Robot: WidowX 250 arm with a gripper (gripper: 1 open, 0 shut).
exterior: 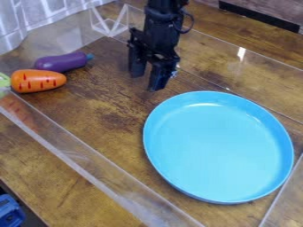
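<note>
My dark gripper (154, 69) hangs down from the top centre over the wooden surface, behind a large light blue plate (218, 146). Whether its fingers are open or shut, or hold anything, is hard to make out. To its left lie a purple toy eggplant (62, 62) and an orange toy carrot (38, 80) with a pale green top, partly cut off at the left edge.
The wooden board (89, 115) is clear between the vegetables and the plate. A transparent edge strip runs along the lower left, with a small blue object (7, 213) in the corner. The back right is clear wood.
</note>
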